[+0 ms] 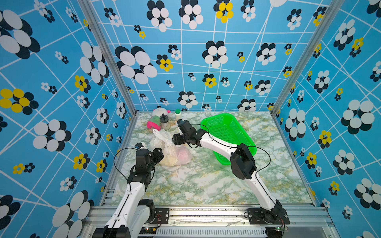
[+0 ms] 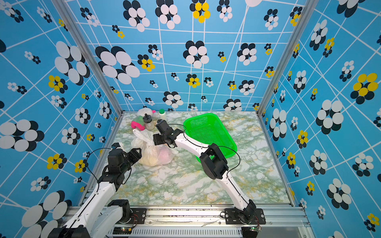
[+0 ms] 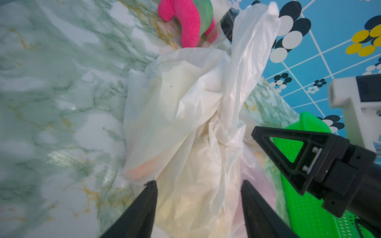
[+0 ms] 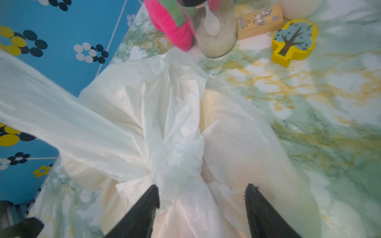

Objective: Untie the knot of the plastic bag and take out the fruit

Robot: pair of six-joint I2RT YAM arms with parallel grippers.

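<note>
A knotted white translucent plastic bag [image 1: 169, 154] with pale yellow and pink fruit showing through lies on the left of the table, its long tail standing up to the left of the knot [image 3: 226, 132]. My right gripper is over the bag's knot from the right, fingers apart with bag plastic beneath and between them in view. My left gripper hovers at the bag's near left, fingers apart, not closed on it. The right gripper also appears at the right of the left wrist view.
A green basket [image 1: 234, 127] is on the right, partly under the right arm. Behind the bag are a pink-green plush toy [image 3: 186, 23], a jar [image 4: 214, 37], a wooden block [image 4: 260, 21] and a yellow tree block [image 4: 293, 41]. The front table is clear.
</note>
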